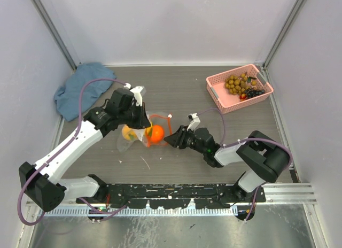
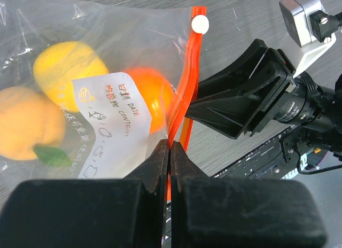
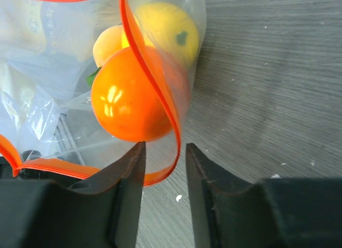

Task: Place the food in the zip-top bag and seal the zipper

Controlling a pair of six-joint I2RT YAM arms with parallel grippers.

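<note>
The clear zip top bag [image 2: 133, 31] lies with its orange-rimmed mouth [image 3: 140, 50] spread. Inside are an orange [image 3: 128, 95], a yellow fruit [image 3: 171, 31] and a pale peach-coloured fruit [image 2: 29, 122] with a green leaf. My left gripper is shut on the orange zipper rim, which runs between its fingertips. My right gripper stands part open at the mouth's near corner. In the right wrist view the rim passes between its fingers with a gap showing; they are not closed on it.
A pink basket [image 1: 216, 98] with grapes [image 1: 235, 83] stands at the back right. A blue cloth [image 1: 80, 90] lies at the back left. Bare table [image 1: 160, 87] extends behind the bag, and my two arms flank it closely.
</note>
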